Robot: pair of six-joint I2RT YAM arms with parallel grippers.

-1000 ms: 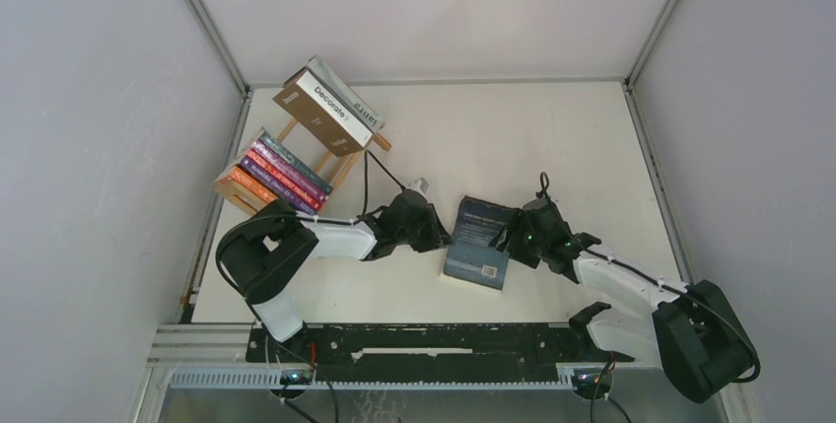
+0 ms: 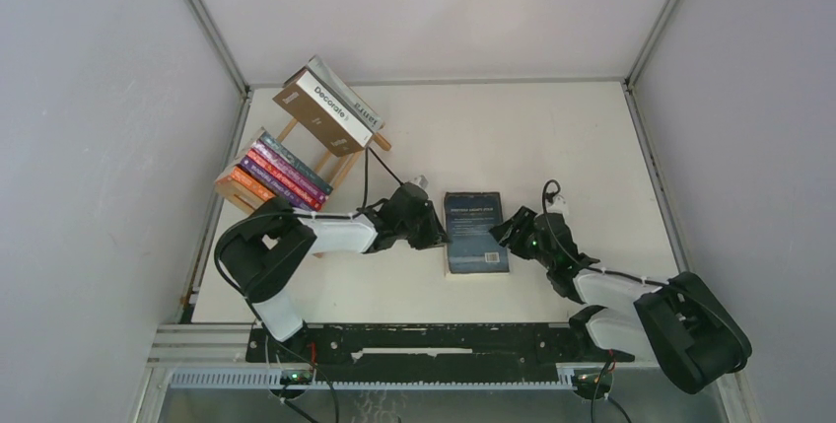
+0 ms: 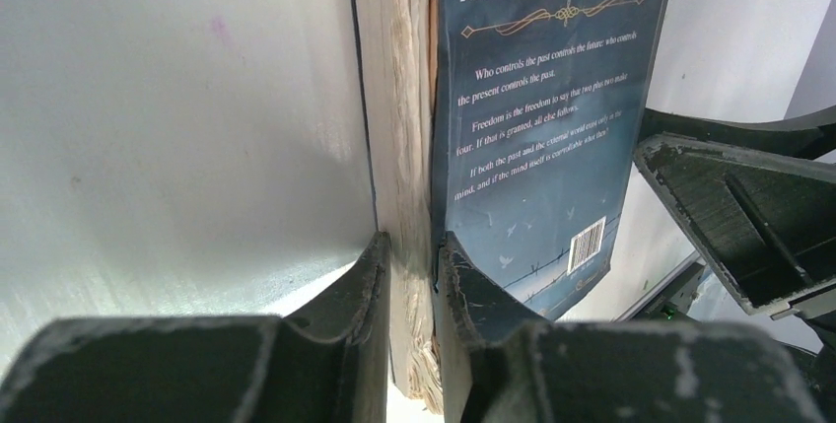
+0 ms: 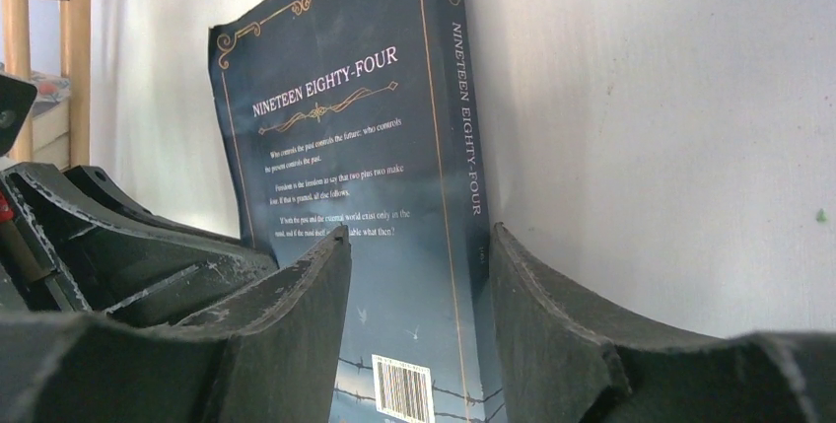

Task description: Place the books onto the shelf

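A dark blue book, Nineteen Eighty-Four (image 2: 472,226), lies flat on the white table between my grippers. My left gripper (image 2: 439,239) is at its left, page-edge side; in the left wrist view its fingertips (image 3: 452,260) press close at the worn edge, the gap between them narrow, partly filled by that edge. Whether they grip it I cannot tell. My right gripper (image 2: 502,233) stands open over the book's right part, with one finger (image 4: 518,285) along the spine and the other above the cover.
At the back left, a wooden rack (image 2: 347,165) holds colourful books (image 2: 276,172) and a brown and white "Decorate" book (image 2: 320,112) with another behind it. The table's back middle and right are clear.
The book has turned from a tilt to nearly straight and shifted slightly. My right gripper has moved with it, swinging a little; the left has moved only slightly.
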